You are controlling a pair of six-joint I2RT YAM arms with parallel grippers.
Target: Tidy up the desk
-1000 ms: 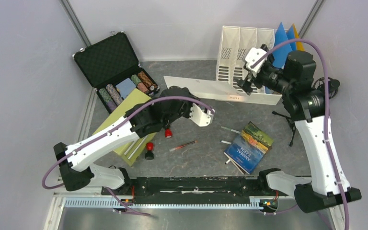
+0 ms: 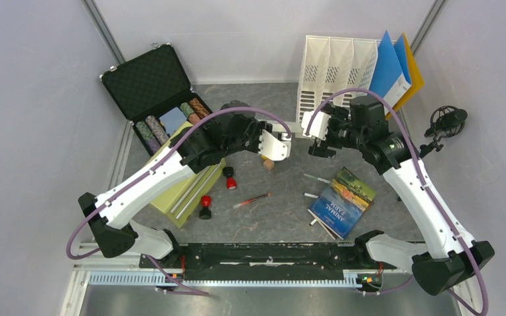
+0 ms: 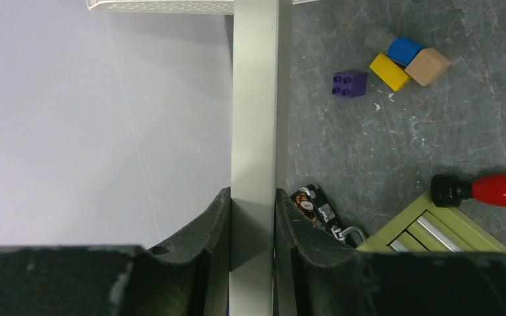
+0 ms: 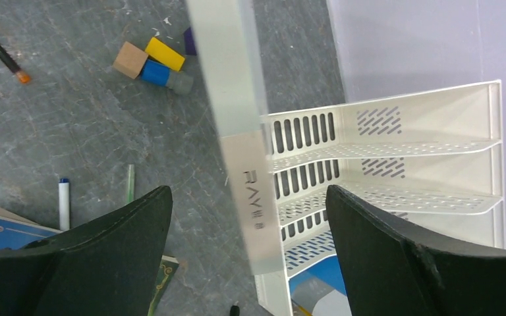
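My left gripper is shut on a long pale board (image 3: 253,99), held in the air over the middle of the desk. My right gripper stands open, with the board's far end, bearing small print, between or just beyond its fingers. Below lie a purple brick (image 3: 349,83), yellow (image 3: 389,70), wooden (image 3: 427,66) and blue (image 3: 404,49) blocks, red-and-black stamps (image 3: 494,189), a brush (image 2: 252,200), pens (image 4: 64,201) and books (image 2: 340,204). A white file organiser (image 2: 321,69) with blue and yellow folders stands at the back right.
An open case of chips (image 2: 146,99) sits at back left, beside a green stand (image 2: 191,197). A black microphone (image 2: 449,122) is at the right wall. Grey desk is clear around the brush.
The board has swung from lying across in front of the organiser to a higher, more hidden position. My right gripper has moved left and down toward the board's end.
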